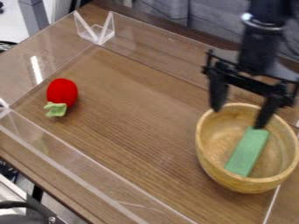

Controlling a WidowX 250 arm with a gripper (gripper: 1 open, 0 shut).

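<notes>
My gripper (249, 96) is at the upper right, a blurred dark shape above the back of a tan bowl (216, 166), its two fingers apart and pointing down. A flat green rectangular object (246, 150) lies inside the bowl at the lower right.
A red strawberry-like object (62, 94) with a green end lies on the left of the wooden table (128, 122). A small clear open container (96, 26) stands at the back left. The middle of the table is clear.
</notes>
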